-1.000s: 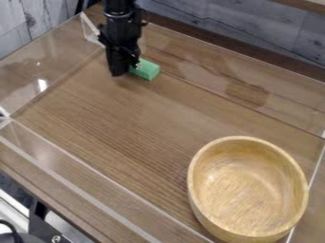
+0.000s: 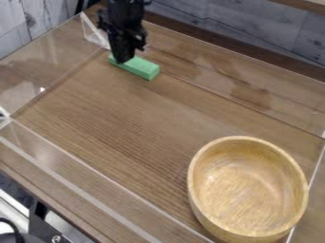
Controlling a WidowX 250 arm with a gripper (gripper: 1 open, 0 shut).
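Observation:
My black gripper (image 2: 124, 46) hangs at the upper left of the camera view, over a green block (image 2: 137, 68) that lies on the wooden floor of the workspace. The block's far-left end is close under the gripper. Whether the fingers are open or shut is too small and dark to tell.
A large tan bowl (image 2: 248, 185) stands at the lower right. Low walls bound the back of the wooden surface (image 2: 114, 133), and the middle and left of it are clear.
The gripper has moved up and slightly back. The green block still lies where it was, more of it visible.

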